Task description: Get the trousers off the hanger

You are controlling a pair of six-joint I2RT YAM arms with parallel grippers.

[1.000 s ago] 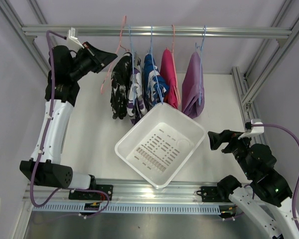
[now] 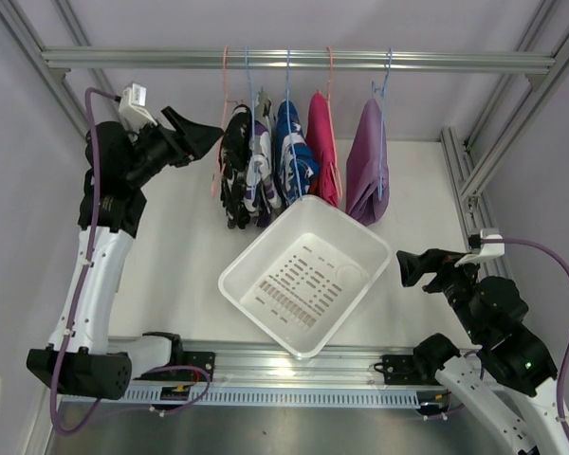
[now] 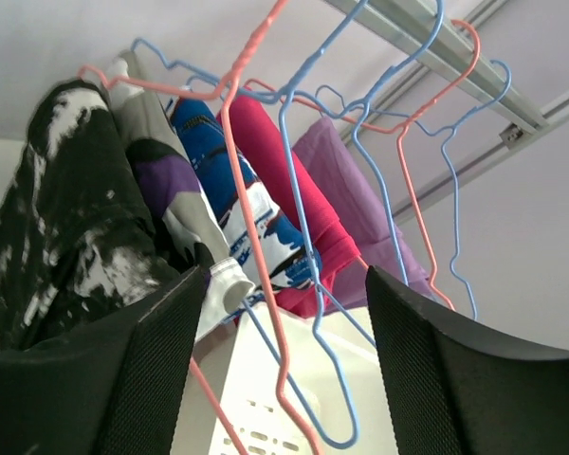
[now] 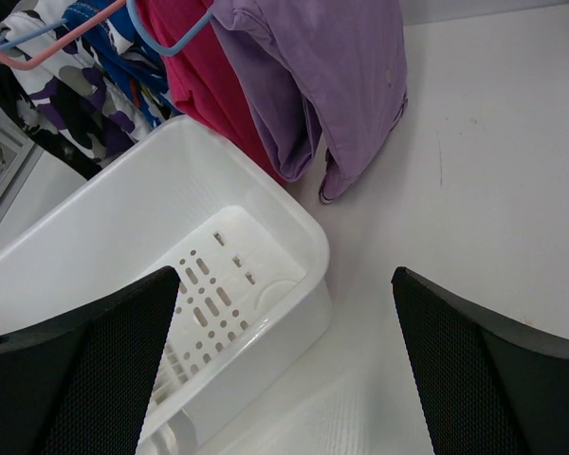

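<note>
Five folded garments hang on pink and blue hangers from the rail: black-and-white (image 2: 235,166), white-purple patterned (image 2: 263,171), blue patterned (image 2: 296,156), pink (image 2: 322,142) and purple (image 2: 365,166). My left gripper (image 2: 197,135) is open just left of the first pink hanger (image 3: 257,237); in the left wrist view that hanger stands between the fingers, beyond them, with nothing visibly held. My right gripper (image 2: 415,262) is open at the right, below the purple garment (image 4: 313,76), holding nothing.
A white perforated basket (image 2: 353,232) sits below the garments, tilted diagonally on the white floor. The metal rail (image 2: 455,62) crosses the top. Floor is clear left of the garments and right of the basket.
My left arm has shifted slightly down and left, its fingers now spread. The first pink hanger now hangs more upright. The right arm is still.
</note>
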